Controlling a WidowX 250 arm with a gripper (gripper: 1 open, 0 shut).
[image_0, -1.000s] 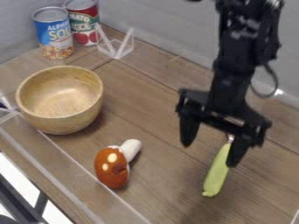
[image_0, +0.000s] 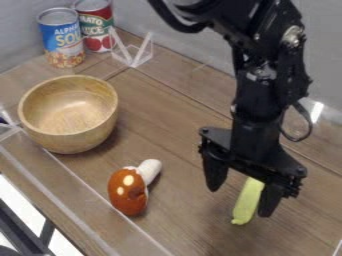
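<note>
My black gripper (image_0: 242, 182) is open, its two fingers low over the wooden table, one on either side of a pale green elongated object (image_0: 246, 208) lying at the right. The upper part of that object is partly hidden by the gripper. To the left lies a toy mushroom (image_0: 127, 192) with an orange-brown spotted cap and white stem.
A wooden bowl (image_0: 68, 110) sits at the left. Two cans, a blue one (image_0: 62, 38) and a red one (image_0: 95, 25), stand at the back left. The middle of the table (image_0: 160, 110) is clear.
The gripper has moved down and slightly toward the camera, its fingers now around the upper part of the green object. The objects on the table look unmoved.
</note>
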